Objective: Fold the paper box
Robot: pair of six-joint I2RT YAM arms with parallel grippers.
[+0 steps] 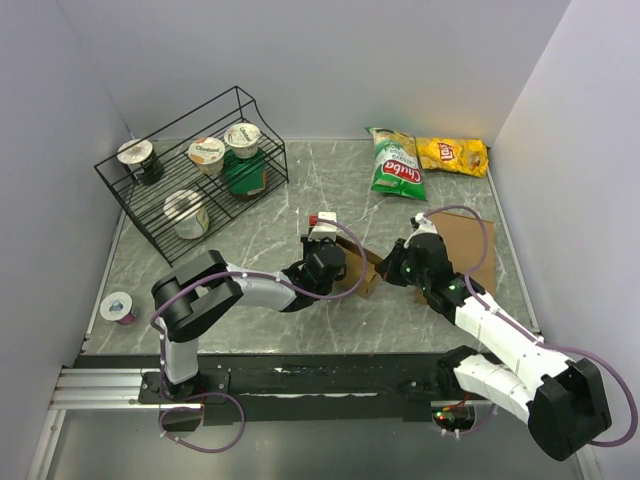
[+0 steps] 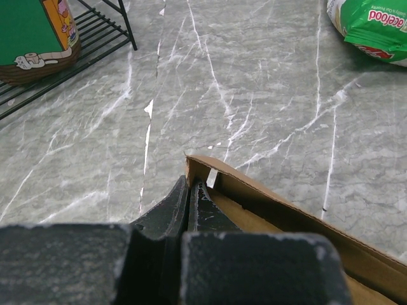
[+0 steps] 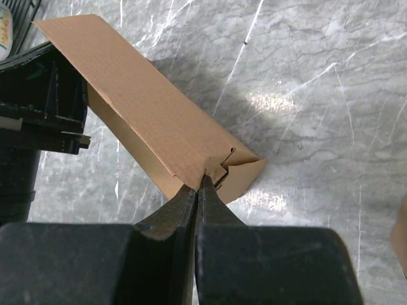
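A brown cardboard box stands tilted between my grippers near the middle of the table. My left gripper is shut at the box's far corner, its fingertips just inside the raised flap; whether cardboard is between them cannot be seen clearly. My right gripper is shut at the box's right end, tips against the corner where small end flaps are bent and crumpled.
A flat cardboard piece lies at the right. Chip bags stand at the back, a wire rack with tubs at back left, a cup at front left. The front middle is clear.
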